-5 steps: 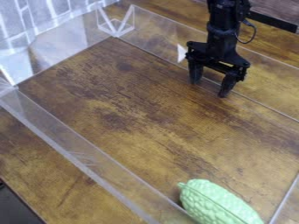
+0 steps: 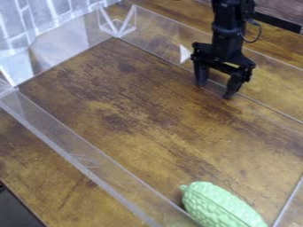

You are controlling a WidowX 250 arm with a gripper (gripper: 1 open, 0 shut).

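Note:
A black robot arm stands at the upper right, its gripper (image 2: 218,78) low over the far side of the wooden board, with two dark fingers spread apart and no object visible between them. A pale green, bumpy oblong object (image 2: 221,204) lies at the bottom right, well away from the gripper and partly cut off by the frame edge.
Clear low plastic walls (image 2: 78,156) border the wooden work area (image 2: 136,115), whose middle is empty. A white patterned cloth or covering (image 2: 48,25) is at the upper left, and a dark gap shows at the lower left edge.

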